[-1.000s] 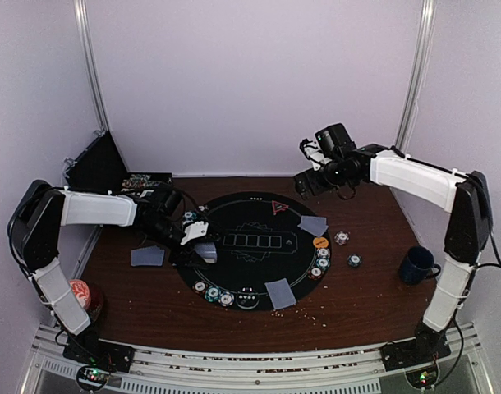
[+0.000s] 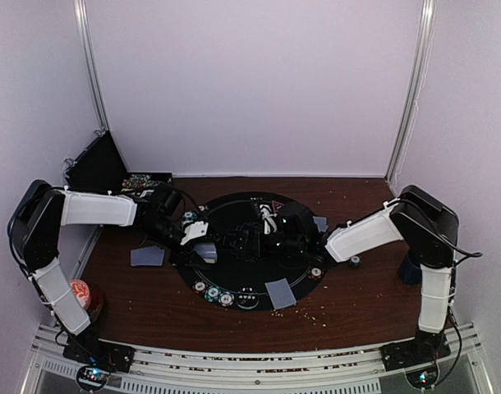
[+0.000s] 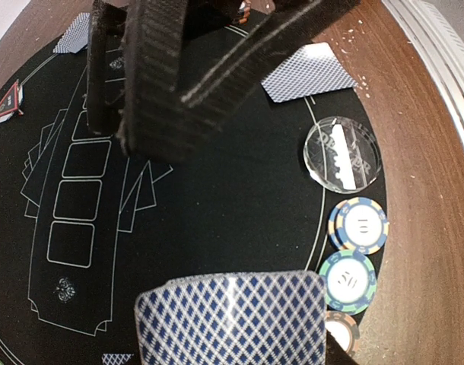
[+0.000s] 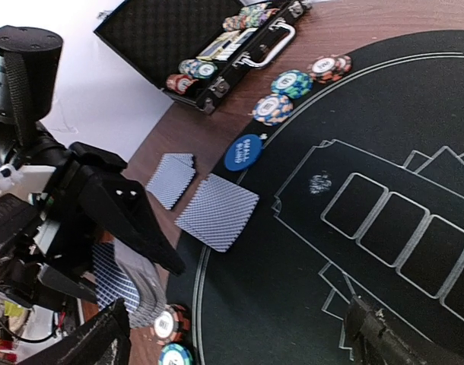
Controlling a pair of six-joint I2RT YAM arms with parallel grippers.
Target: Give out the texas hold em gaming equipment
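Note:
My left gripper [image 2: 195, 249] is over the left part of the black poker mat [image 2: 234, 215], shut on a deck of cards [image 3: 232, 323] with blue-and-white patterned backs. In the right wrist view the deck [image 4: 144, 285] shows between the left fingers. Facing it over the middle of the mat, my right gripper [image 2: 234, 240] stands open and empty, its fingers [image 4: 380, 338] wide apart. Face-down cards [image 4: 218, 211] lie on the mat's left rim. Other cards lie at the front [image 2: 280, 294] and at the far right [image 2: 320, 223].
Along the mat's front edge are a clear dealer button [image 3: 342, 156] and several chips [image 3: 348, 281]. A blue small blind button [image 4: 243, 152] lies near the left rim. The open chip case [image 4: 251, 49] stands back left; a dark mug [image 2: 410, 269] is at right.
My right arm has come down from the back right and swung left across the mat, bringing its open gripper close to the deck. The left arm and its deck look still.

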